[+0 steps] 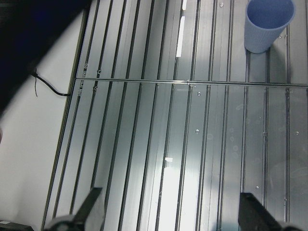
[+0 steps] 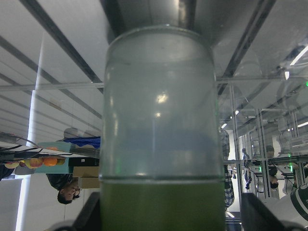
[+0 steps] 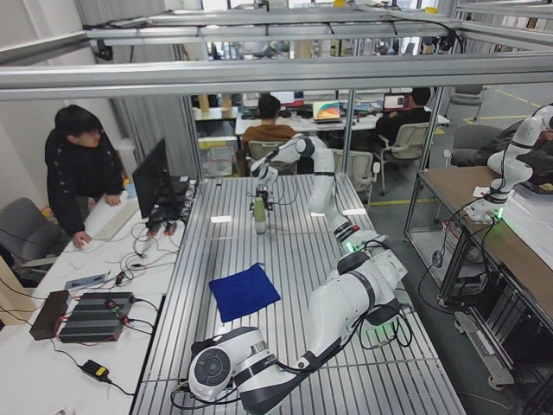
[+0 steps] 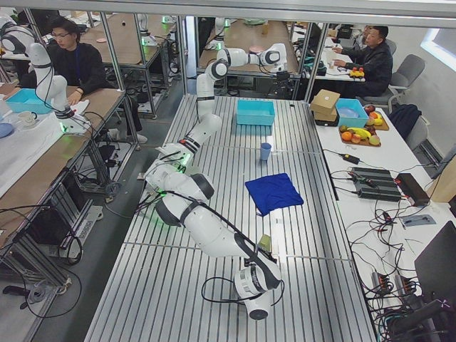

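A green bottle (image 3: 260, 216) stands upright on the slatted metal table (image 4: 178, 285). My right gripper (image 3: 261, 201) is at it; in the right wrist view the bottle (image 2: 160, 134) fills the space between the fingers, and whether they grip it cannot be told. My left gripper is over the table with nothing between its fingers, which stand wide apart. A blue cup (image 1: 262, 33) stands on the table in the left wrist view. A blue cloth (image 4: 273, 192) lies flat between the bottle and the cup.
A cyan bin (image 4: 255, 112) stands at one end of the table. Beside the table, a white desk holds fruit trays (image 4: 360, 139), boxes, electronics, cables and a monitor (image 3: 152, 177). A person stands by that desk. The table's middle is fairly clear.
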